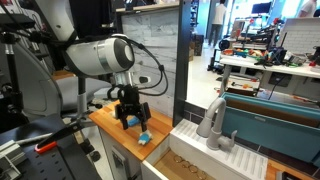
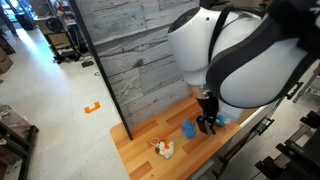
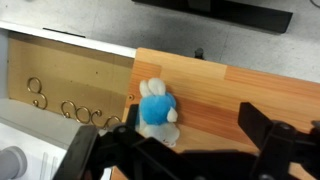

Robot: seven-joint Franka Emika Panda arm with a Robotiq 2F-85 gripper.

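Observation:
My gripper (image 1: 133, 116) is low over the wooden top, its dark fingers spread. In the wrist view the gripper shows wide apart fingers, with bare wood between them. A small blue and white soft toy (image 3: 155, 108) lies on the wood ahead, nearer the left finger. That toy (image 1: 144, 138) sits near the drawer side in exterior view 1. A second blue object (image 1: 132, 121) appears between or just behind the fingers there; how near they are to it, I cannot tell. Exterior view 2 shows this blue object (image 2: 188, 129) on the wood beside the gripper (image 2: 208, 120).
A small white and orange object (image 2: 164, 149) rests on the wooden top (image 2: 140, 162). Beside the wood is an open drawer (image 3: 50, 90) with several rings in it. A grey plank wall (image 2: 145, 70) rises behind the wood.

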